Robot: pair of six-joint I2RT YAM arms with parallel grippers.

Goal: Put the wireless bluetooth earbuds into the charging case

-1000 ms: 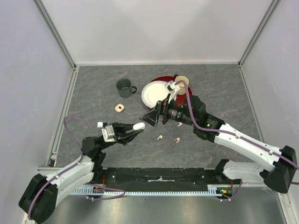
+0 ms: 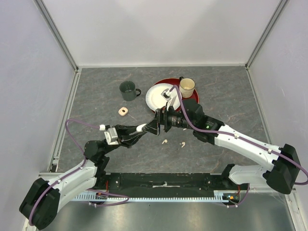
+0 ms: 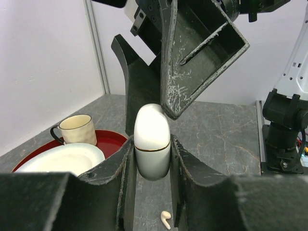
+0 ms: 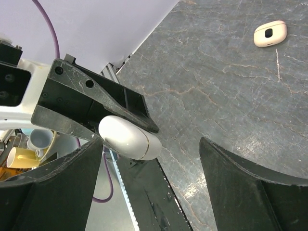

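A glossy white charging case (image 3: 152, 142) with a thin gold seam is held up off the table, its lower part between the fingers of my left gripper. The same case (image 4: 126, 136) shows in the right wrist view, seam visible and lid closed. My right gripper is open around its end, the case nearer the left finger (image 4: 72, 185). Seen from above, the two grippers meet over mid-table and hide much of the case (image 2: 141, 127). Two small white earbuds, one left (image 2: 164, 141) and one right (image 2: 183, 144), lie loose on the table below them.
A cream box with a black square (image 4: 270, 33) rests on the table near the dark mug (image 2: 128, 90). Behind the right gripper stand a red tray (image 2: 196, 96), a white plate (image 2: 156, 98) and a cream mug (image 2: 186, 87). The table's right side is bare.
My right gripper has come down and left until its fingers reach the case. The left arm has stayed nearly still, still holding the case. The loose earbuds have not moved.
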